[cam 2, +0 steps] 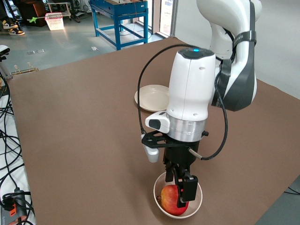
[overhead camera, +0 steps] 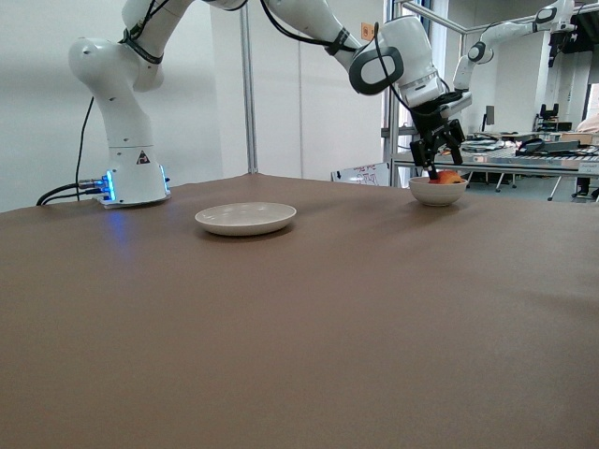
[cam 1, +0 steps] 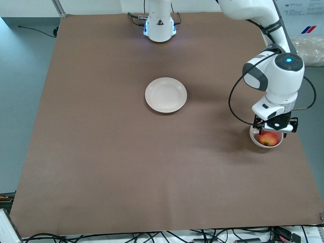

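Observation:
A white bowl (cam 2: pixel 160 207) holding a red-yellow pomegranate (cam 2: pixel 171 200) stands on the brown table at the right in the left view, and at the bottom in the right view. My black gripper (overhead camera: pixel 444 161) points down just over the bowl, its fingers beside and above the pomegranate, which they partly hide. The fingers look parted in the top and right views; whether they touch the pomegranate is unclear. An empty white plate (cam 1: pixel 165 94) lies near the middle of the table (cam 1: pixel 142 167).
My own arm's base (cam 1: pixel 159 28) stands at the back edge. Cables (cam 1: pixel 61 238) run along the front edge. The table around the plate is clear.

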